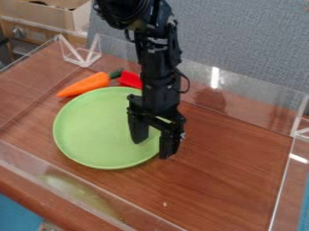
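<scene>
My black gripper (pixel 154 133) is lowered over the right side of a green plate (pixel 94 132), low near the plate's surface and right rim, its fingers apart with nothing visible between them. An orange carrot (pixel 85 86) with a green top lies behind the plate on the left. A red object (pixel 129 79), partly hidden by my arm, lies just right of the carrot.
The green plate is mirrored in the clear wall at the front left. Clear walls edge the wooden board (pixel 229 171), whose right half is free. A box (pixel 46 13) stands outside at the back left.
</scene>
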